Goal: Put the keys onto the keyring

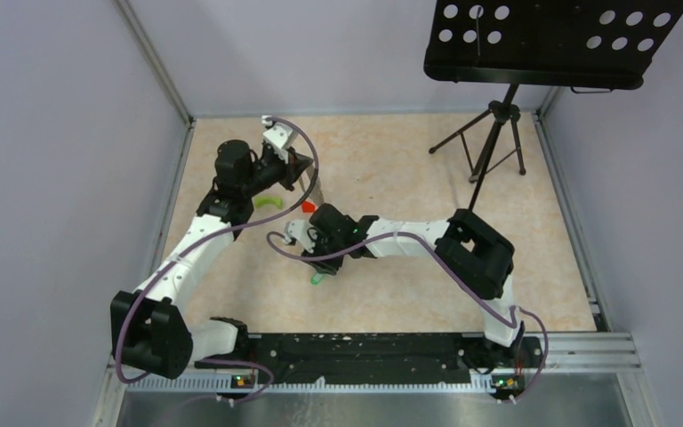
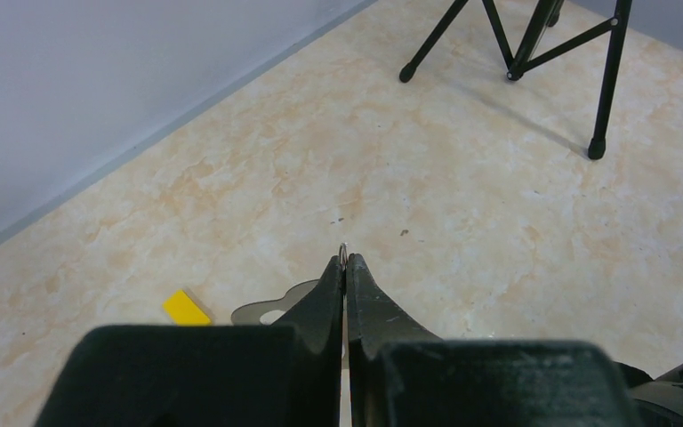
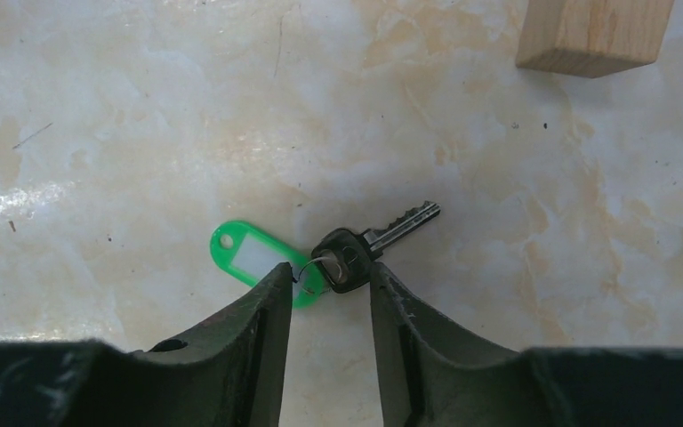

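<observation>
In the right wrist view a black-headed key (image 3: 347, 267) lies beside a green tag (image 3: 245, 258), with a thin wire ring (image 3: 320, 261) over both. My right gripper is part open around them, low over the floor; whether it touches them is unclear. From above, the tag (image 1: 317, 277) shows just below that gripper. My left gripper is shut, raised at the back left; a small thin metal piece shows at its tips, too small to identify.
A wooden block (image 3: 591, 31) lies near the key. A yellow piece (image 2: 187, 307), a red piece (image 1: 309, 206) and a green curved object (image 1: 268, 201) lie on the floor (image 1: 382, 160). A tripod stand (image 1: 498, 133) occupies the back right.
</observation>
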